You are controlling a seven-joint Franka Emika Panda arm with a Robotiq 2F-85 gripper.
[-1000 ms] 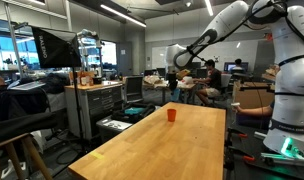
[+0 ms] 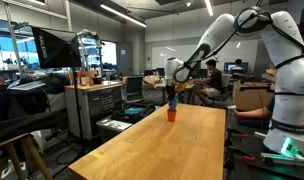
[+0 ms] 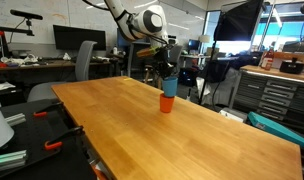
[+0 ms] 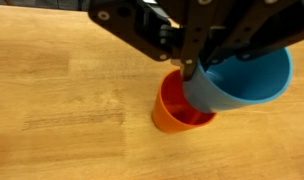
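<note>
A blue cup (image 4: pixel 242 77) is gripped at its rim by my gripper, which is shut on it. In the wrist view the blue cup's lower end overlaps the mouth of an orange-red cup (image 4: pixel 172 112). From the side, the blue cup (image 3: pixel 169 84) is right above the red cup (image 3: pixel 166 104), which stands upright on the wooden table (image 3: pixel 162 145). Whether the blue cup's base has entered the red one cannot be made out. Exterior view 1 shows the red cup (image 2: pixel 172 115) under my gripper (image 2: pixel 174 98).
The table (image 2: pixel 157 150) is bare around the cups. A person in a dark shirt sits at a desk behind the table's far side. Drawer cabinets (image 3: pixel 267 95) stand beyond one edge, and a black stand (image 2: pixel 74 90) rises near another.
My gripper has come down and toward the red cup, carrying the blue cup from behind and above it to a place right over it. The red cup has stayed put.
</note>
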